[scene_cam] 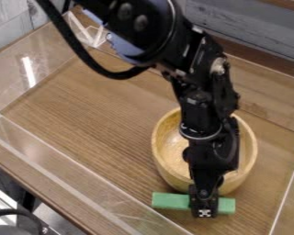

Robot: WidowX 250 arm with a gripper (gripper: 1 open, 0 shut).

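My black gripper (204, 204) points down at the front right, its tip over a green bar (175, 201) lying in front of a yellow bowl (172, 147). The gripper looks shut on the green bar, though its fingertips are partly hidden. The arm hides the middle of the bowl.
The wooden surface (88, 110) is clear to the left and centre. A transparent wall edges the left side, and a wooden rim runs along the back. A black cable lies at the bottom left.
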